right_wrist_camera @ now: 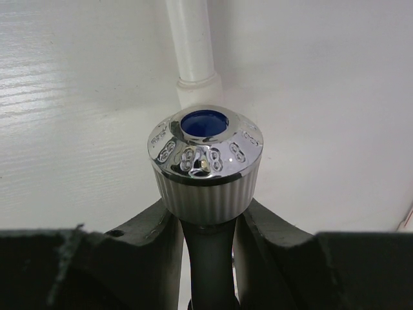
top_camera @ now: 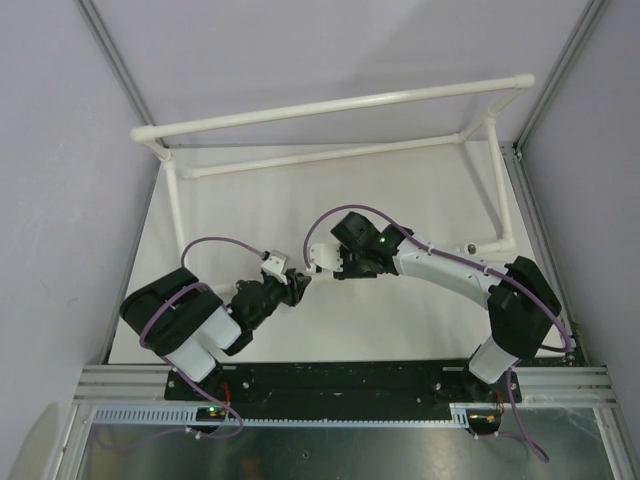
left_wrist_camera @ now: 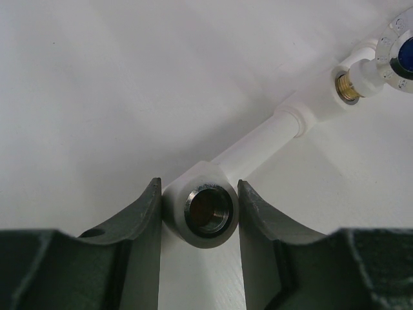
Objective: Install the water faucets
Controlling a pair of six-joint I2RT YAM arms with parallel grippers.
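Note:
My left gripper is shut on a white pipe fitting (left_wrist_camera: 184, 194), whose metal-threaded socket faces the camera in the left wrist view. Farther along that pipe (left_wrist_camera: 258, 145), a chrome faucet (left_wrist_camera: 390, 55) with a blue cap sits at another fitting, brass threads showing at its base. In the right wrist view my right gripper is shut on a chrome-knobbed faucet (right_wrist_camera: 206, 194) with a blue centre, in front of a white pipe (right_wrist_camera: 190, 39). In the top view both arms meet low in the middle; their tips are partly hidden.
A white pipe frame (top_camera: 330, 102) spans the back and sides over a white board (top_camera: 250, 190). Walls stand left and right; the board's upper middle is clear.

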